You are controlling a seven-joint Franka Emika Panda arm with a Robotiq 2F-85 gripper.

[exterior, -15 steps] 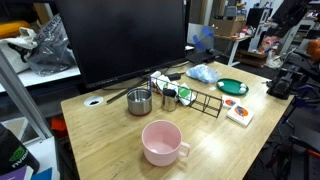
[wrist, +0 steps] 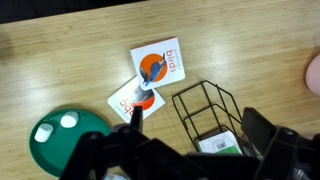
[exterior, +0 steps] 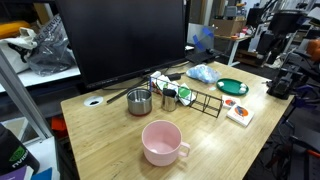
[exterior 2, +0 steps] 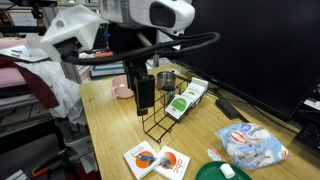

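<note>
My gripper stands open above the table, its two dark fingers wide apart with nothing between them. Below it, in the wrist view, are two picture cards. The upper bird card (wrist: 158, 65) shows a bird on an orange disc, and the lower card (wrist: 135, 98) touches or overlaps it. A green plate (wrist: 50, 158) with small white pieces lies to the left. Right of the cards is a black wire rack (wrist: 181, 106) holding a green-and-white item (wrist: 219, 142). In exterior view 2 the gripper (exterior 2: 153, 98) hangs over the area between cards and rack.
A pink mug (exterior: 161, 143) stands at the table's near end, with a metal pot (exterior: 140, 101) behind it. The black monitor (exterior: 130, 45) borders the back. A plastic bag (exterior 2: 249, 147) lies beyond the plate. Bare wood surrounds the mug.
The arm has come lower at the upper right of exterior view 1, so the gripper shows more fully there. The objects on the table look unmoved.
</note>
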